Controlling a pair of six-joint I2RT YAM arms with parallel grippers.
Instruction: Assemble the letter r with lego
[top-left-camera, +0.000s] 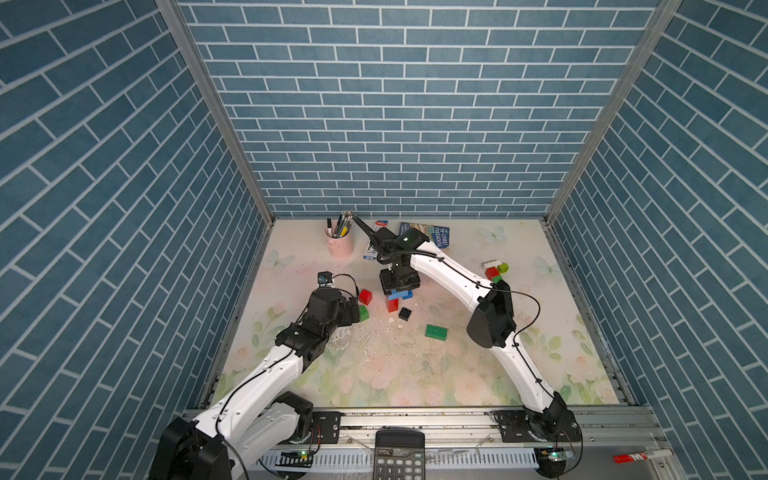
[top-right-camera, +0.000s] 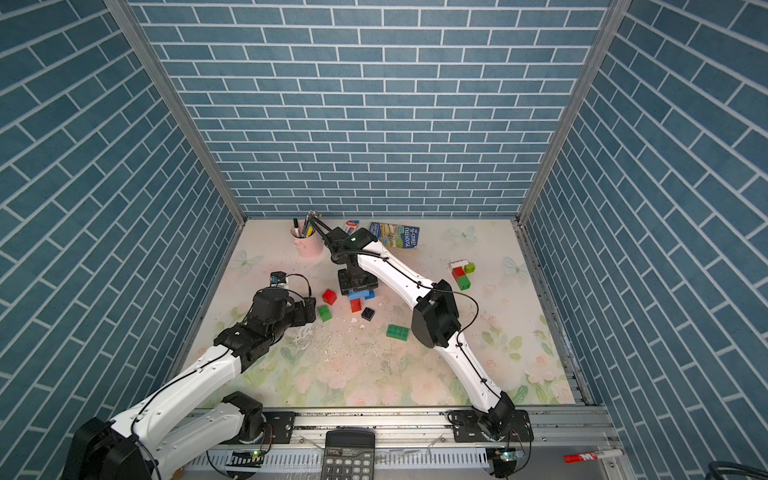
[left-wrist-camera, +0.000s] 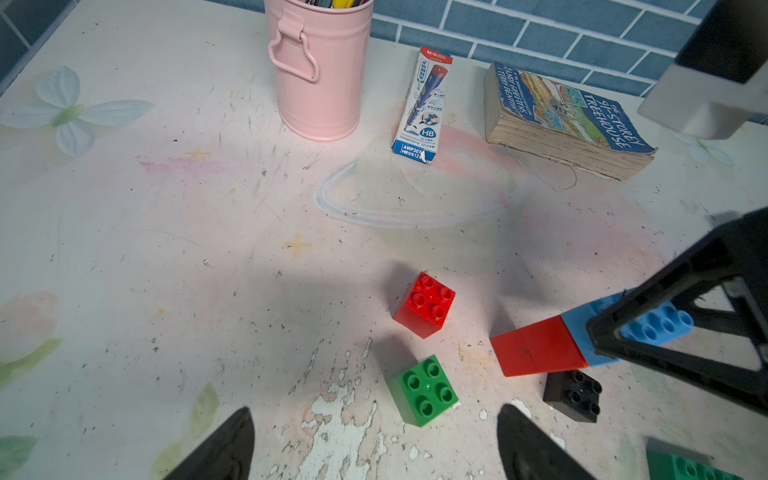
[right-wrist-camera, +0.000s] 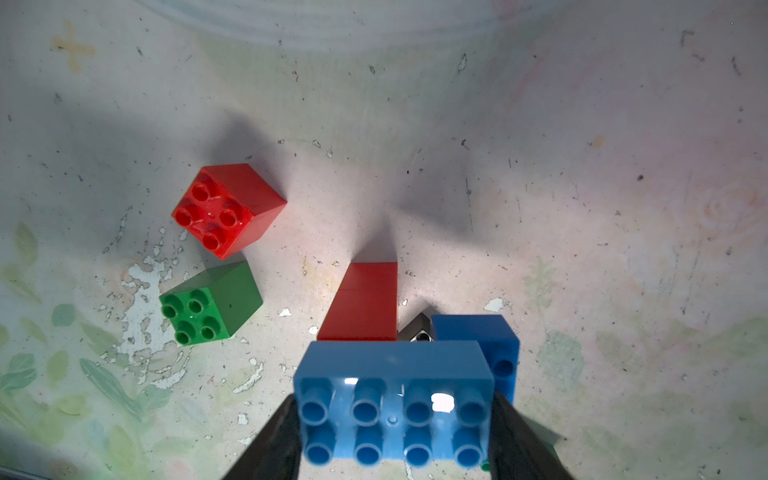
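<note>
My right gripper is shut on a light blue brick (right-wrist-camera: 392, 360), studs facing the camera. That brick sits over a red stack (right-wrist-camera: 364, 300) of two bricks; whether it is fully pressed on, I cannot tell. A darker blue brick (right-wrist-camera: 473, 326) shows beside the red stack, partly covered by the held one. Left of them, my left gripper stands open and empty above the table. Ahead of its fingers lie a green brick (left-wrist-camera: 424, 390) and a red brick (left-wrist-camera: 425, 304). A small black brick (left-wrist-camera: 572, 395) rests near the red stack.
A flat green brick (top-left-camera: 436, 331) lies nearer the front. Red, green and white pieces (top-left-camera: 493, 270) sit at the right. A pink pencil bucket (left-wrist-camera: 324, 72), a pencil box (left-wrist-camera: 422, 104) and a book (left-wrist-camera: 568, 120) stand at the back. The table's front is mostly clear.
</note>
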